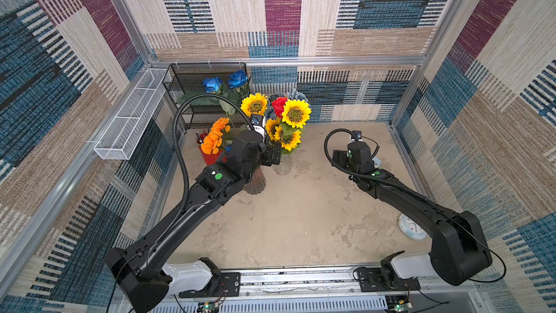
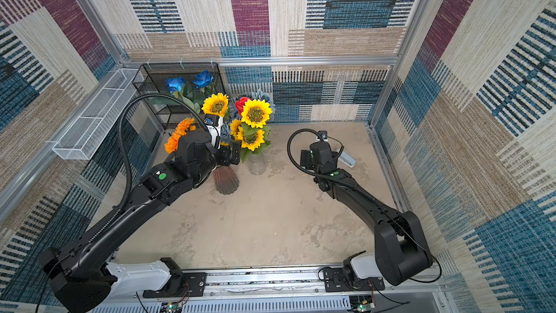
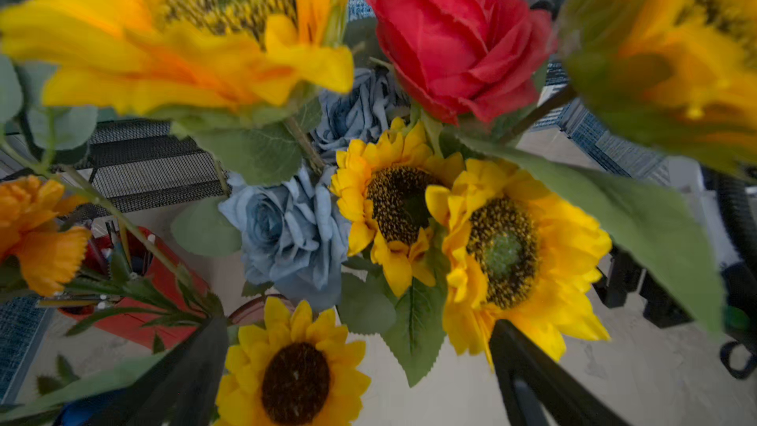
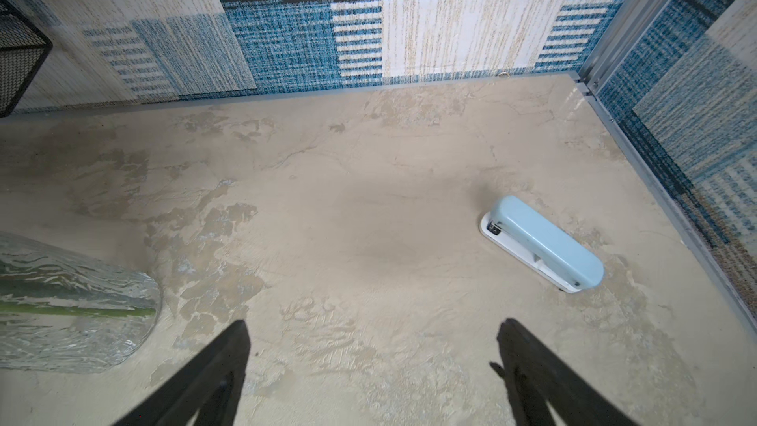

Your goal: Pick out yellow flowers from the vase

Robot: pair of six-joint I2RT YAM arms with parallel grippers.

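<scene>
Several yellow sunflowers (image 2: pixel 255 113) rise from the flower group, with a red rose (image 3: pixel 461 39) and dusty blue roses (image 3: pixel 276 228) among them. A clear vase (image 2: pixel 256 165) and a brownish ribbed vase (image 2: pixel 226 180) stand below. My left gripper is over the flowers, open, a sunflower head (image 3: pixel 295 382) seen between its fingers. My right gripper stands open above bare table at the right, nothing between its fingers; the clear vase is to its left in the right wrist view.
A blue stapler (image 4: pixel 544 244) lies to the right. Orange flowers and a red holder (image 1: pixel 208 157) are at the left, blue roses (image 1: pixel 236 79) by a black rack behind. A white wire basket (image 1: pixel 113 147) hangs on the left wall. The table's centre front is clear.
</scene>
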